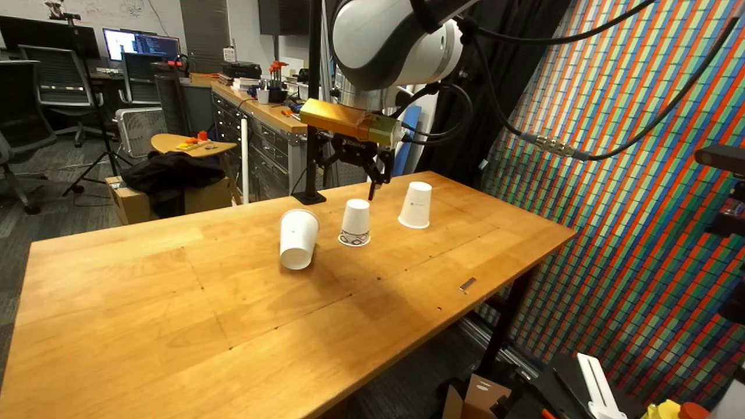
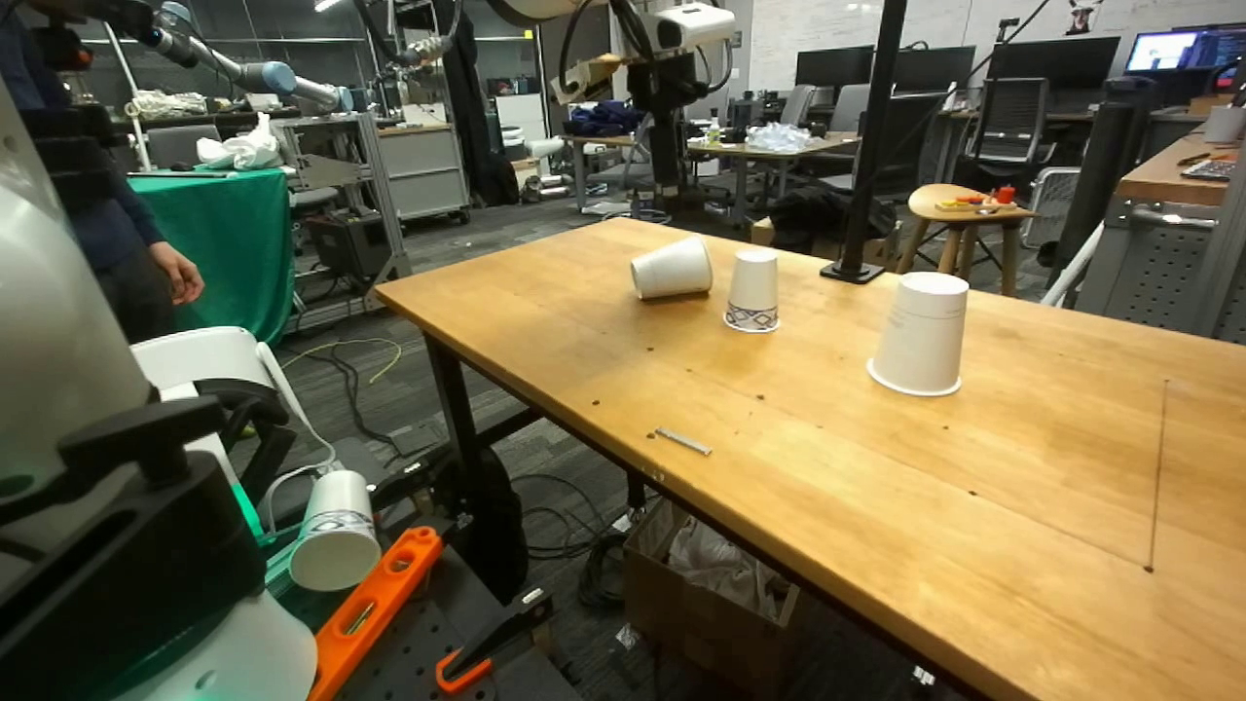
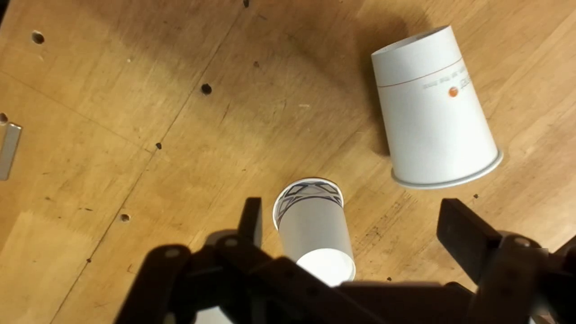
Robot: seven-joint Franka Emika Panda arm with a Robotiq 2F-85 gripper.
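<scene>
My gripper (image 1: 347, 174) hangs above the back part of the table, its fingers apart and empty. A small white cup with a dark diamond band (image 1: 355, 224) stands upside down below it. In the wrist view this banded cup (image 3: 316, 229) appears between the fingers, nearer the left one, its base partly hidden by the gripper. A larger white cup (image 1: 298, 237) lies on its side left of the banded cup; in the wrist view that lying cup (image 3: 437, 113) is at upper right. Another large white cup (image 1: 416, 205) stands upside down on the right.
The wooden table (image 1: 139, 300) is mostly clear toward its left and front. A black post (image 2: 861, 187) rises from its back edge. Near the front edge lies a small metal strip (image 2: 682, 442).
</scene>
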